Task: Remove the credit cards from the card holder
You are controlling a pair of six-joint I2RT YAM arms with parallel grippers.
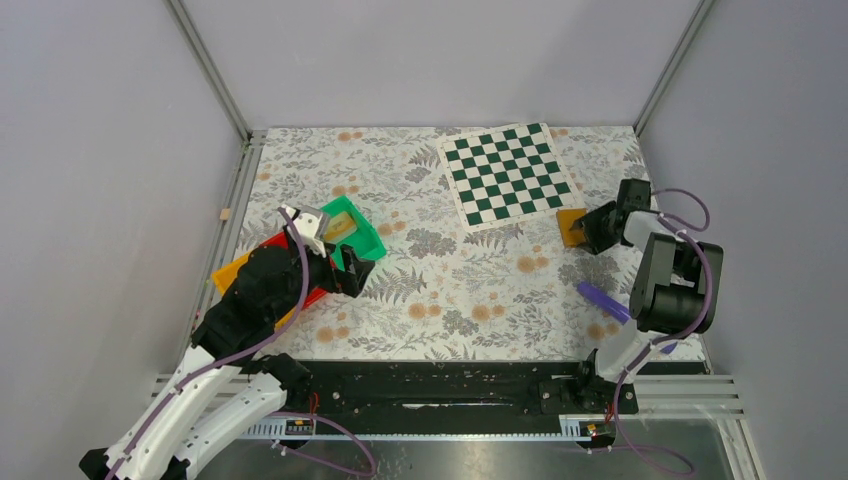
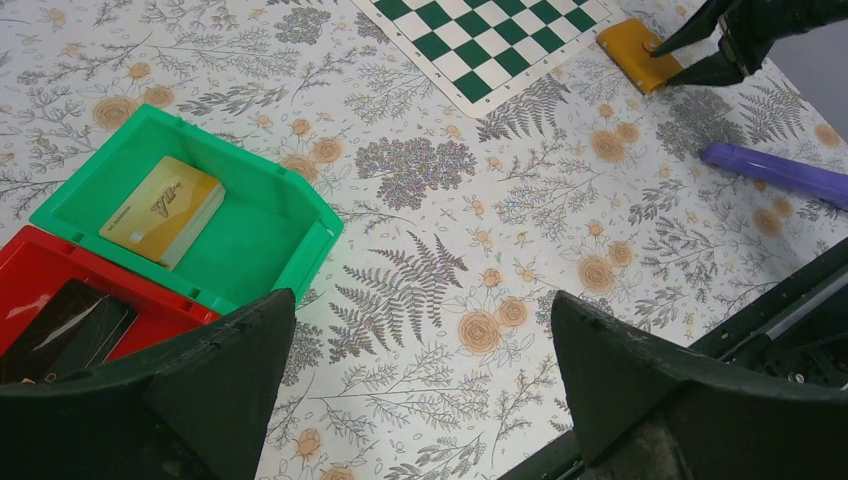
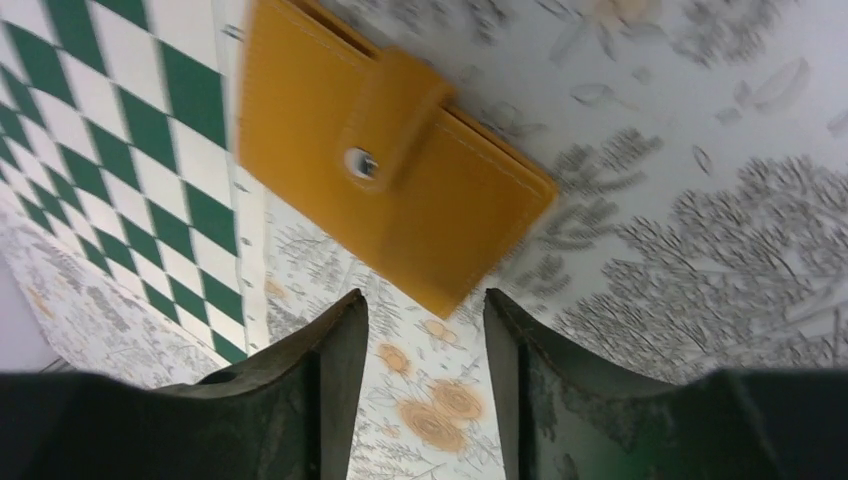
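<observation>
The card holder (image 3: 450,200), a flat orange-brown wallet with a strap and a snap button, lies on the patterned table at the right, beside the chessboard. In the right wrist view its strap is across the middle; no cards show. Just short of its near corner, my right gripper stands partly open with nothing between its fingers. From above, the right gripper (image 1: 584,229) overlaps the holder's right side. Over at the left, my left gripper is wide open and empty, close to the coloured bins.
A green bin (image 2: 255,215) holding a yellow box and a red bin (image 2: 165,310) with a dark item stand at the left. The chessboard (image 1: 508,175) lies at the back. A purple cylinder (image 1: 603,301) rests at front right. The table's middle is clear.
</observation>
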